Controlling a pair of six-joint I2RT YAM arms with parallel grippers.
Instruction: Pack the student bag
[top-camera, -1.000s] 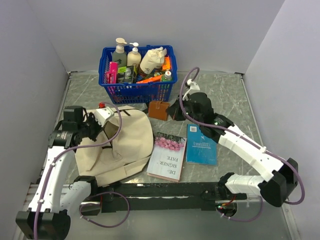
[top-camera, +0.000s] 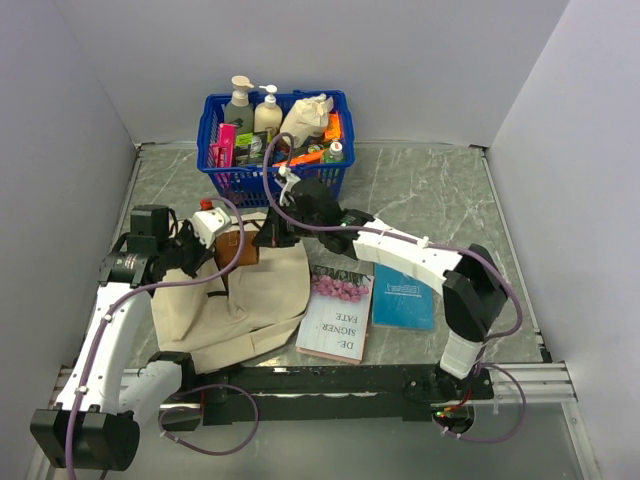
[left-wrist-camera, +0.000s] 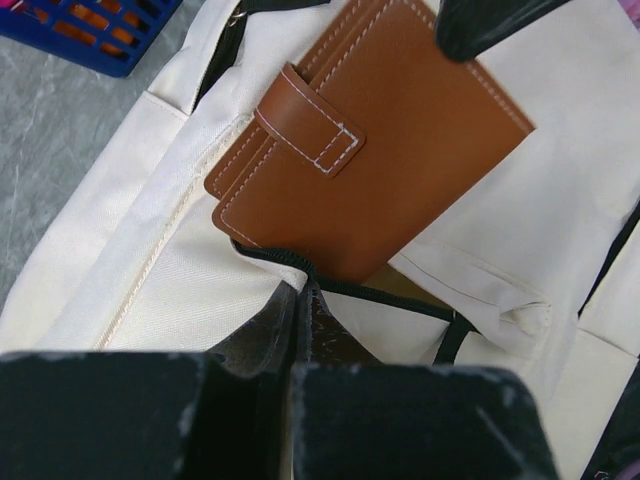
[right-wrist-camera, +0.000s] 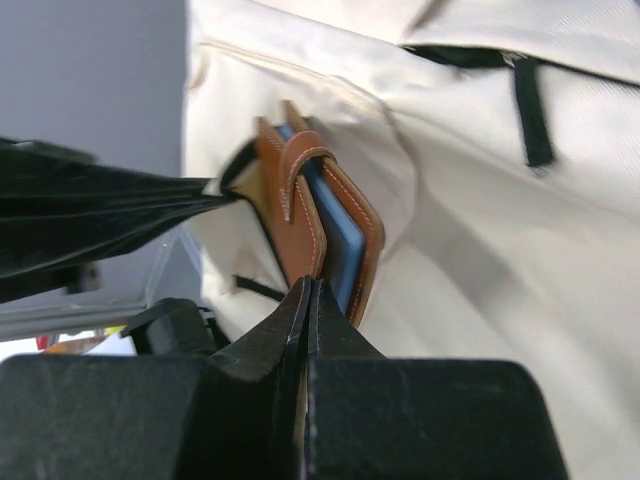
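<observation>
A brown leather wallet-like case (top-camera: 238, 249) with a strap stands in the opening of the cream bag (top-camera: 250, 315); a blue insert shows between its covers in the right wrist view. My left gripper is shut at the bag's zipped edge, just below the case (left-wrist-camera: 370, 140); whether fabric is pinched is hard to tell, though the edge rises to its tips. My right gripper is shut at the case's (right-wrist-camera: 300, 230) upper part, its tips on or against it.
A blue basket (top-camera: 275, 180) full of bottles and packets stands behind. A "Designer Fate" book (top-camera: 335, 325) and a blue book (top-camera: 403, 300) lie right of the bag. Bare table is free at back right.
My right arm has moved left with the brown case, from beside the bag to over its opening. My left arm has shifted slightly.
</observation>
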